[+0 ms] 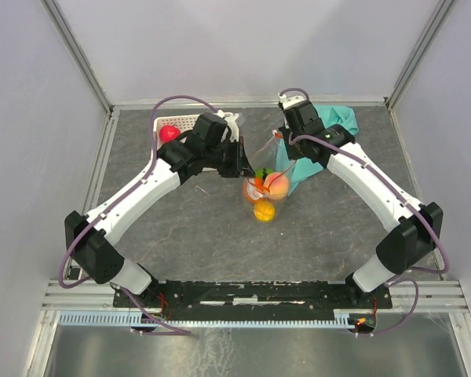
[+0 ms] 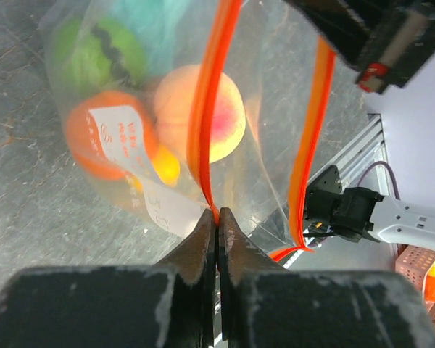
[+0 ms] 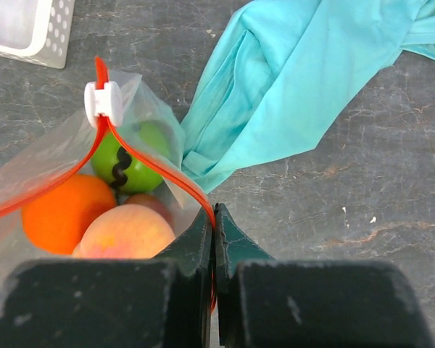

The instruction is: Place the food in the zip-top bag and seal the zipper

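A clear zip top bag with an orange zipper edge hangs open between my grippers. Inside are a peach, an orange, a green fruit with a dark mark, and a yellow fruit low in the bag. My left gripper is shut on one side of the orange edge. On the opposite side, my right gripper is shut with the other stretch of that edge between its fingertips. A white zipper slider sits at one end of the zipper. A white printed label shows through the plastic.
A white basket holding a red fruit stands at the back left, partly behind my left arm. Turquoise cloth lies at the back right, behind the bag. The front of the table is clear.
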